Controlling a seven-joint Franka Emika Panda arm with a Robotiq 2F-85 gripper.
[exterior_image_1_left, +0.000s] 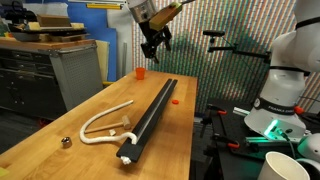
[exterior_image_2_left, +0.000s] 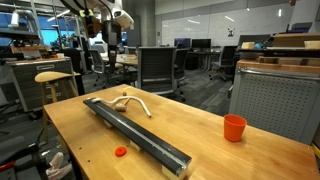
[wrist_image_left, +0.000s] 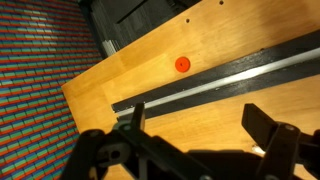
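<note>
My gripper hangs open in the air, well above the table, with nothing between its fingers. In the wrist view the gripper looks down on a long black rail with a pale central strip. Beside that rail lies a small round red piece. An orange cup stands alone on the tabletop. Across the rail from the red piece are a white curved tube and a wooden mallet-like tool. A small metal cup sits near the table edge.
The wooden table has bare room around the orange cup. A grey cabinet stands behind it. Beyond the table in exterior view 2 are a stool and office chairs. A white round container occupies the near right corner in exterior view 1.
</note>
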